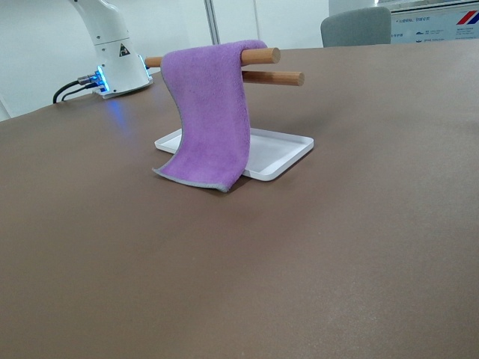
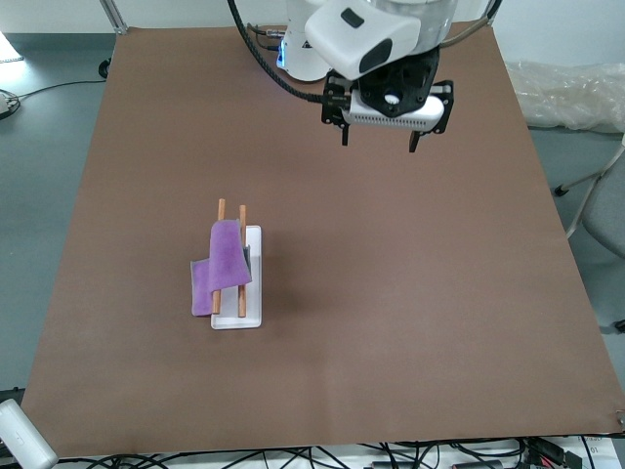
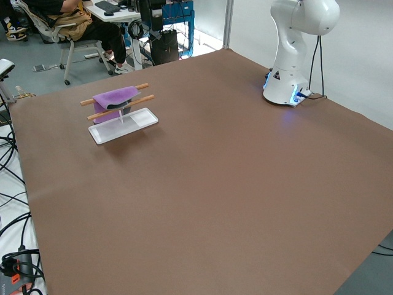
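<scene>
A purple towel (image 2: pixel 227 254) with a grey hem hangs draped over the wooden bars (image 2: pixel 242 301) of a small rack on a white tray (image 2: pixel 251 315), left of the table's middle. In the top view the towel (image 1: pixel 206 112) reaches down to the table, its lower corner outside the tray (image 1: pixel 281 149). The gripper (image 2: pixel 379 142) is at the back of the table in the left view, raised well away from the rack, its two black fingers apart with nothing seen between them.
The brown tabletop (image 2: pixel 410 293) is clear apart from the rack and the robot's white base (image 3: pixel 285 89) at the back. Cables run along the near edge. A grey chair (image 2: pixel 610 205) stands off the table's right side.
</scene>
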